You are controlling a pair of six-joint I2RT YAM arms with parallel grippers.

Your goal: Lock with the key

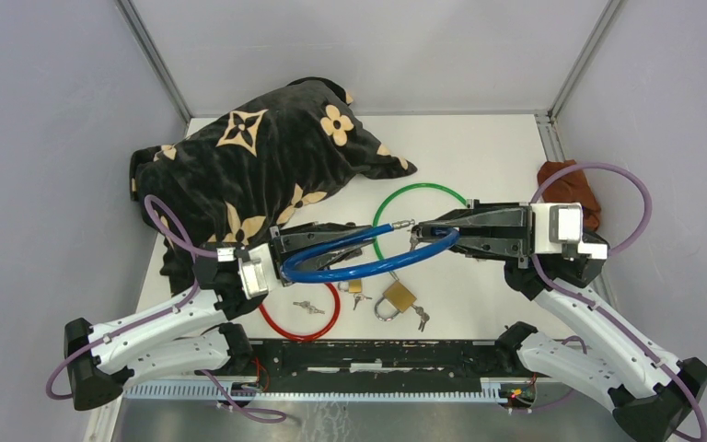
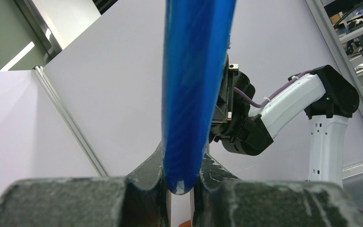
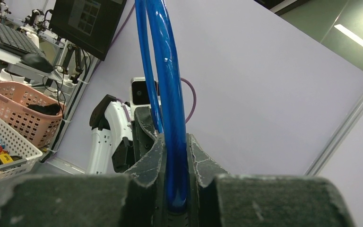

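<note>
A blue cable lock is bent in a loop between my two grippers, clear of the table. My left gripper is shut on the blue tube; in the left wrist view the tube rises large from between the fingers. My right gripper, facing it, is also shut on the blue lock, and two strands of it show in the right wrist view. One end of the cable carries a bare metal tip close to the right fingertips. Whether this lock's key is in place cannot be seen.
Below lie a green cable lock, a red cable lock, a large brass padlock, a small padlock and loose keys. A dark patterned blanket covers the back left; a brown cloth sits at the right.
</note>
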